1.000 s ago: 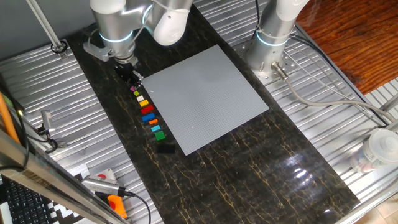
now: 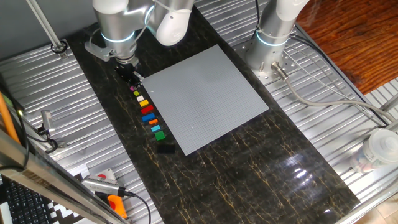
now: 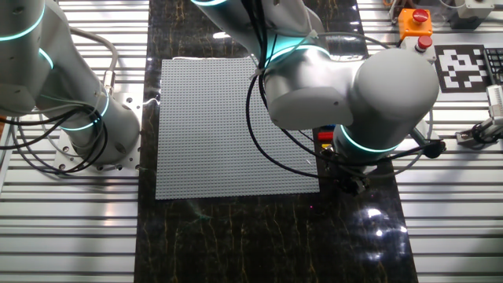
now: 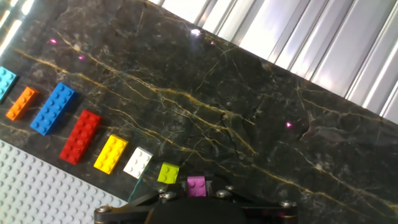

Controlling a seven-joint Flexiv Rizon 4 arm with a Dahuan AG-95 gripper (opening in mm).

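A small purple brick [image 4: 196,186] shows at the bottom middle of the wrist view, square to my gripper. Dark fingertips sit close against both of its sides, so the gripper looks shut on it. In exterior view 1 the gripper [image 2: 136,81] is low at the upper end of the brick row, beside the baseplate's corner; whether the brick is clear of the table cannot be told. The lime brick [image 4: 168,173] lies just left of the fingers, followed by the white brick [image 4: 138,162], yellow brick [image 4: 111,154] and red brick [image 4: 81,137].
A grey studded baseplate [image 2: 205,99] lies flat and empty beside the row. Further along are a blue brick [image 2: 148,117], an orange brick [image 2: 153,122], a cyan brick [image 2: 155,129], a green brick [image 2: 160,135] and a black piece [image 2: 166,149]. The black tabletop's near part is clear.
Almost nothing differs: the arm has shifted very slightly at the upper end of the row. The bricks and baseplate have stayed where they were.
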